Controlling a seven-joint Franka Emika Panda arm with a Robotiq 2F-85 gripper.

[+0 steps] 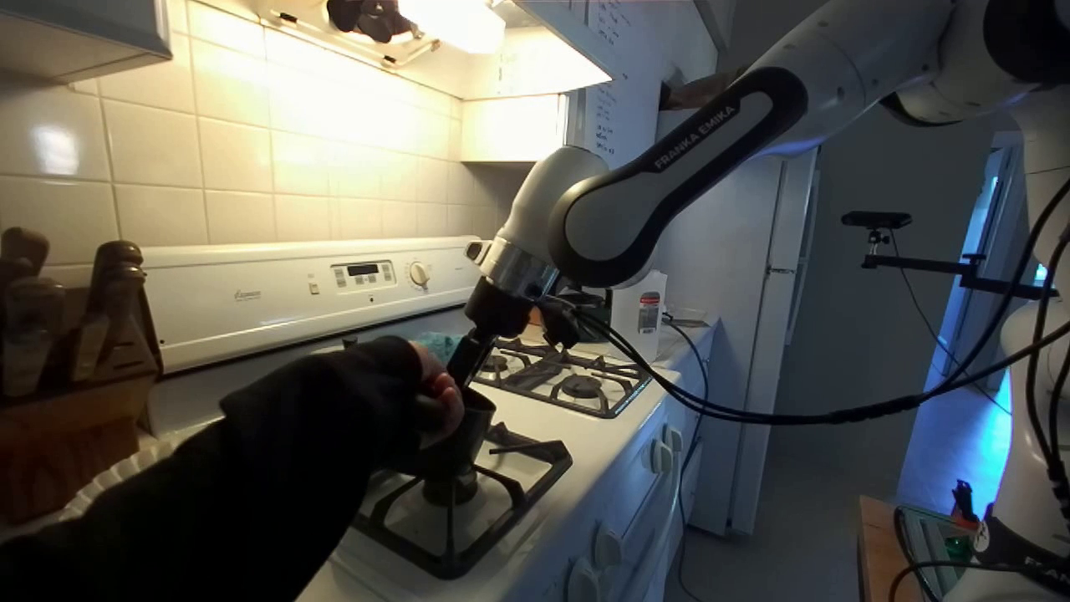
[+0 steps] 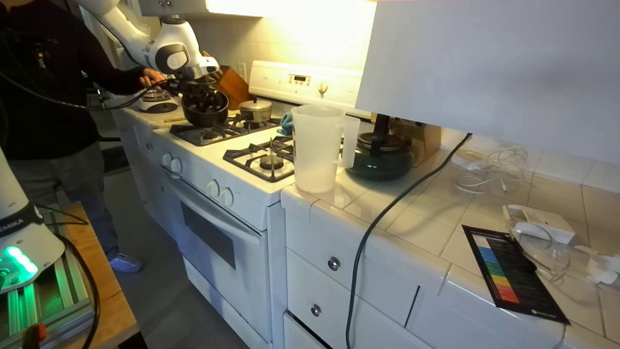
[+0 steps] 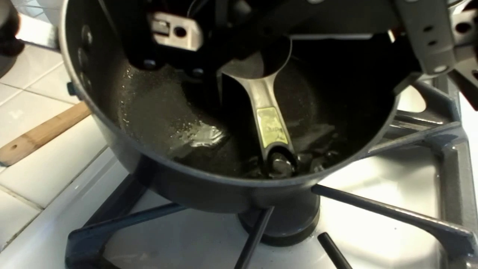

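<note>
A dark pot is tilted over the front-left burner in exterior view 1, where a person's hand is at its side. Inside the pot lies a metal measuring cup, its handle carrying a yellow-green label and pointing toward the near rim. My gripper reaches down into the pot from above. Its dark parts fill the top of the wrist view and hide part of the cup's bowl. Whether the fingers are apart or closed, or touch the cup, does not show clearly. In exterior view 2 the pot is just below my wrist.
Burner grates lie around and under the pot. A knife block stands left of the stove. A lidded pot sits at the back of the stove, and a translucent pitcher on the counter. A wooden handle lies beside the stove.
</note>
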